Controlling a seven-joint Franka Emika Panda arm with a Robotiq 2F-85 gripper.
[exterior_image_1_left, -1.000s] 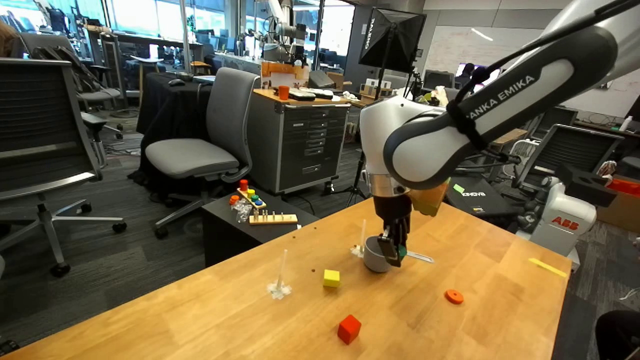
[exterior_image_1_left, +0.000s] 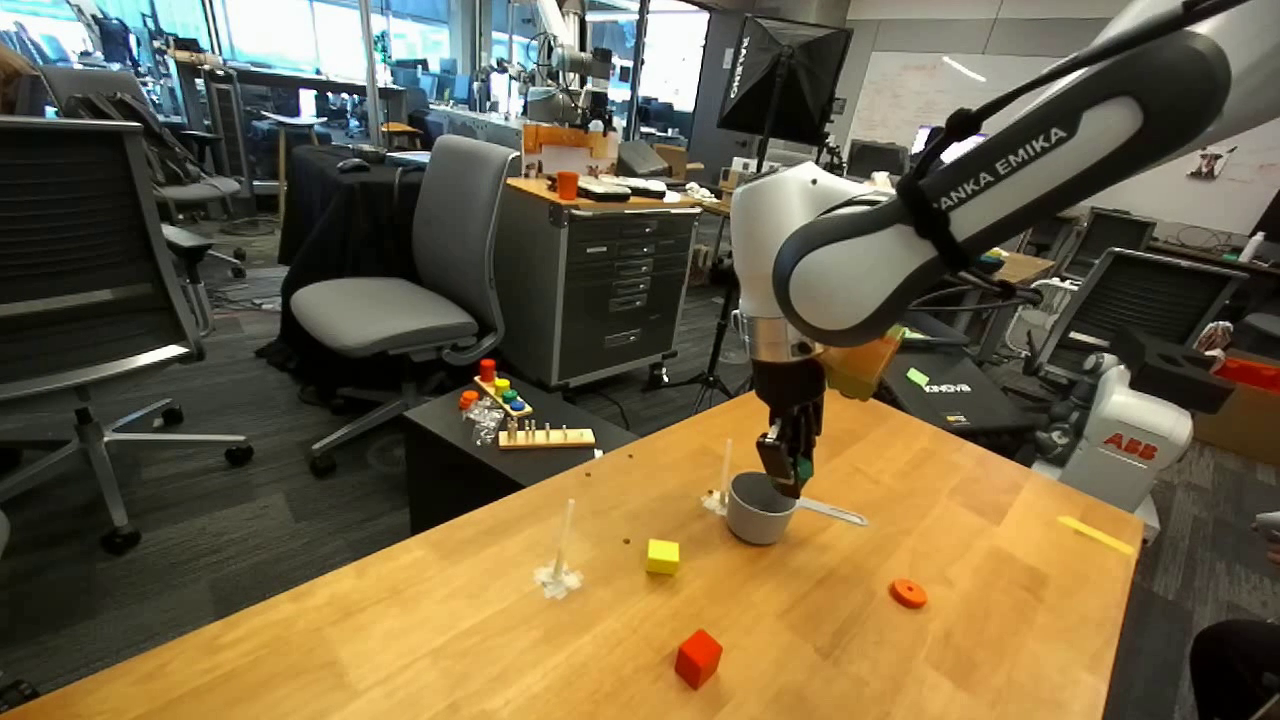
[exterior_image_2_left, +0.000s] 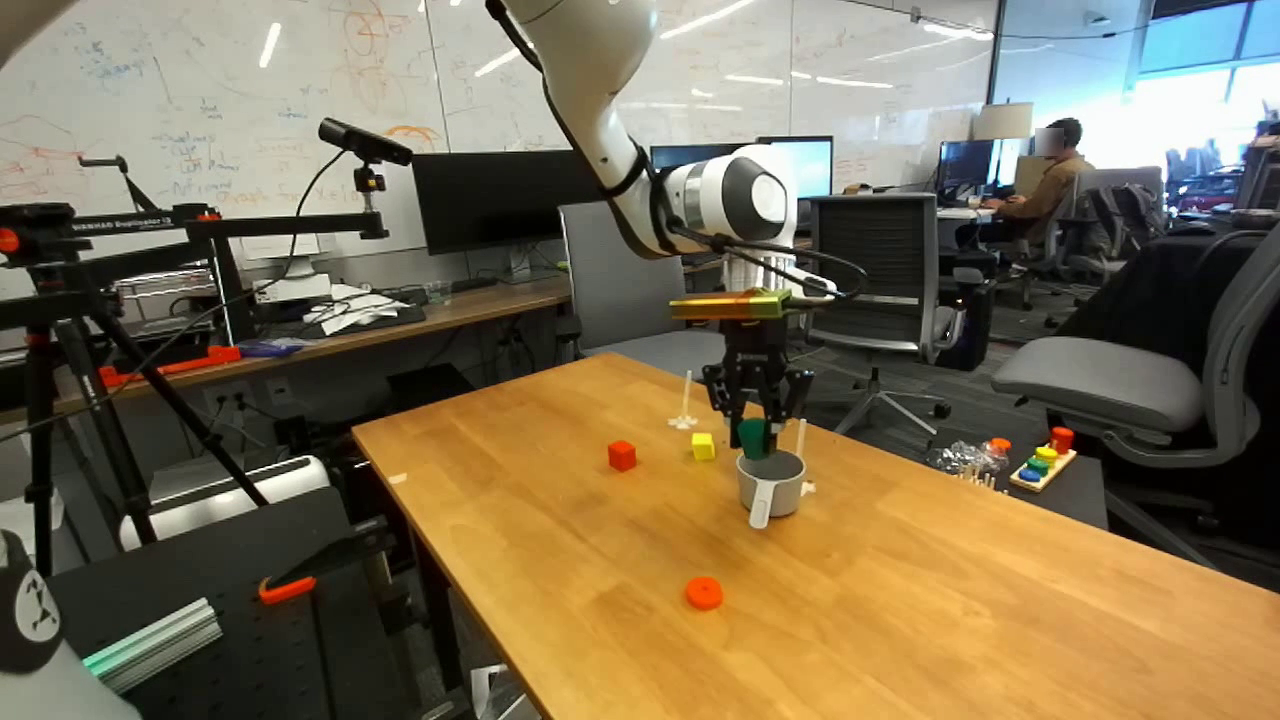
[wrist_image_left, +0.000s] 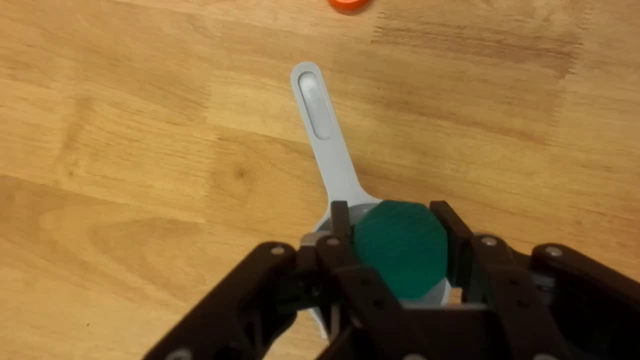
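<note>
A green piece with an angular outline (wrist_image_left: 400, 249) is pinched between the two fingers of my gripper, which is shut on it. Below it stands a grey cup with a long handle (wrist_image_left: 336, 162), upright on the table. In exterior view 2 the green piece (exterior_image_2_left: 753, 438) hangs at the cup's mouth, over the grey cup (exterior_image_2_left: 782, 490); how far it dips inside I cannot tell. From exterior view 1, my gripper (exterior_image_1_left: 792, 462) is over the right side of the grey cup (exterior_image_1_left: 758, 516), and its fingers mostly hide the green piece.
A yellow cube (exterior_image_1_left: 662, 557), a red cube (exterior_image_1_left: 698, 659) and an orange disc (exterior_image_1_left: 908, 593) lie apart on the wooden table. Two thin upright pegs stand taped down, one peg (exterior_image_1_left: 727, 468) right behind the cup, another peg (exterior_image_1_left: 564, 540) to the left. Much of the tabletop is clear.
My gripper has risen and shifted slightly back with the green piece, from low in front of the cup to over its mouth. The cup and the other objects have stayed put.
</note>
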